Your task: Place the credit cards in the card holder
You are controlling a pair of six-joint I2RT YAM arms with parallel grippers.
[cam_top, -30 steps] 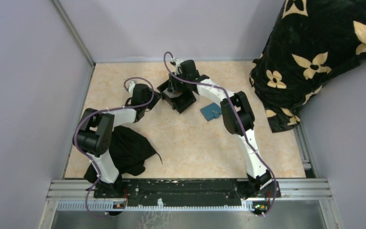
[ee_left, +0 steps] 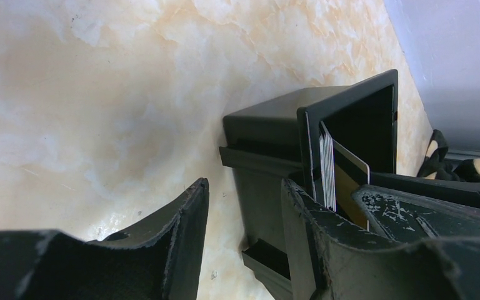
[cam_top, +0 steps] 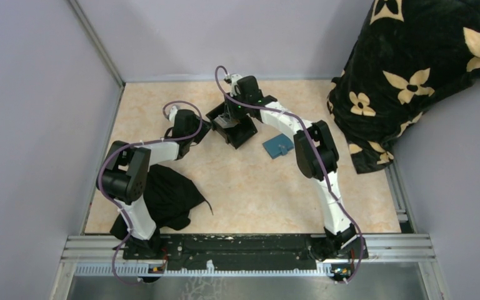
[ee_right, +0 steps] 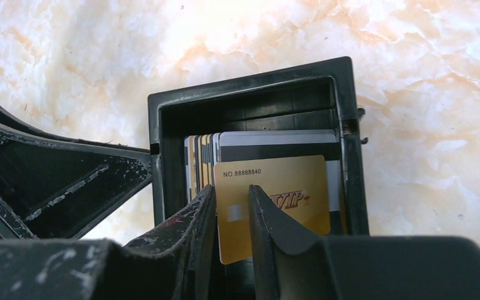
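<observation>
A black open box [ee_right: 250, 85] holds a stack of cards on edge [ee_right: 277, 139], with a gold VIP card [ee_right: 287, 167] leaning at the front. Over that gold card, my right gripper has its fingertips a little apart; the card shows between them and looks ungripped. In the left wrist view, my left gripper is open beside the black box [ee_left: 262, 134], with bare table and part of the box showing in its gap. A small blue flat case [cam_top: 279, 145] with a tab lies on the table, right of the box.
A black cloth bag [cam_top: 169, 197] with a cord lies at the front left. A dark flowered cushion [cam_top: 406, 81] stands along the right side. The front middle of the table [cam_top: 244, 194] is clear.
My right gripper and forearm have shifted slightly in the top view, toward the back and right. The left arm, the box and the blue case look unmoved.
</observation>
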